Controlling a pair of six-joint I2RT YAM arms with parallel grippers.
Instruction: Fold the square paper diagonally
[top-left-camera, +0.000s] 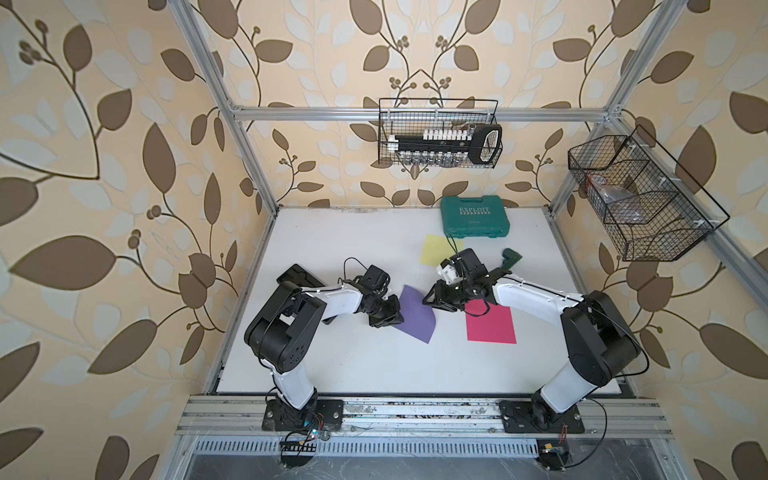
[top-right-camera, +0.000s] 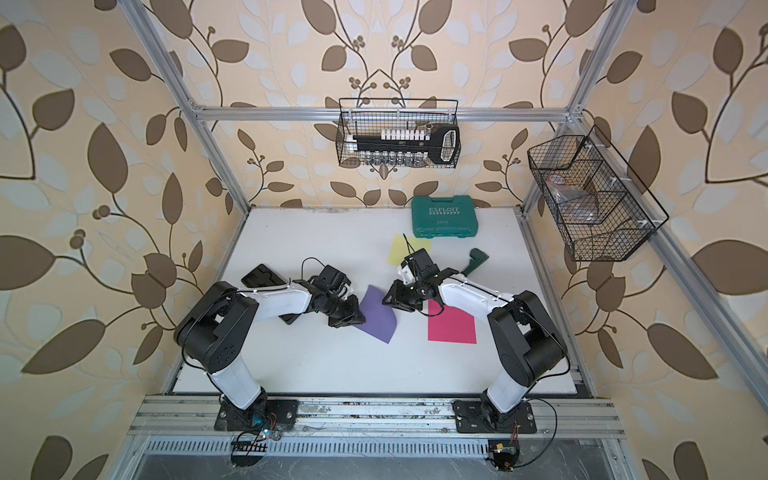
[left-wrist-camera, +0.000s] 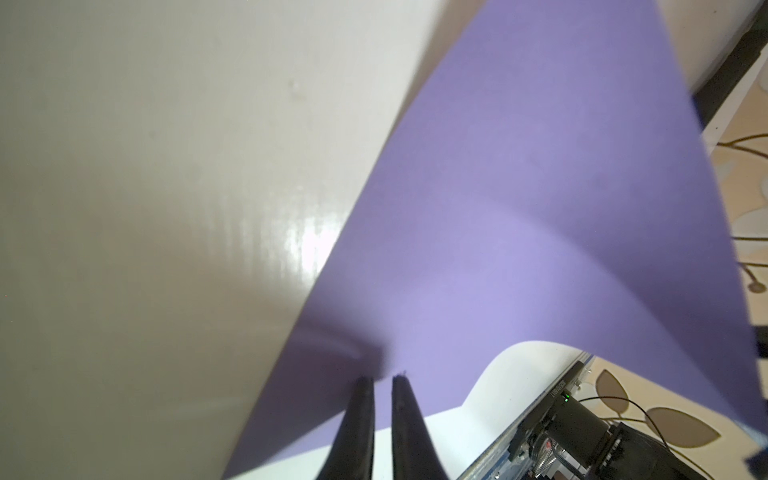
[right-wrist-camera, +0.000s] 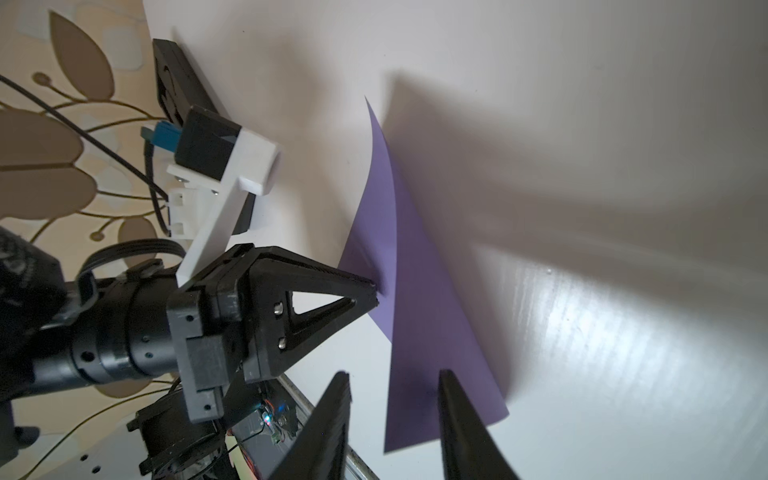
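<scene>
A purple square paper (top-left-camera: 416, 316) lies between my grippers in both top views; in the right wrist view its sheet (right-wrist-camera: 432, 352) curves upward, with a raised edge and shadows beneath. My left gripper (top-left-camera: 393, 318) rests on the paper's left part; in the left wrist view its narrow fingertips (left-wrist-camera: 402, 388) are close together on the purple surface, and whether paper is pinched between them is hard to see. My right gripper is part open, its fingertips either side of the raised paper's near end, just above the purple sheet's right corner.
A pink sheet (top-left-camera: 490, 328) lies right of the purple paper, partly under the right arm. Behind are a yellow sheet (top-left-camera: 436, 248), a green case (top-left-camera: 474, 217) and a green tool (top-left-camera: 509, 257). A black object (top-left-camera: 296, 276) lies at left. The front middle is clear.
</scene>
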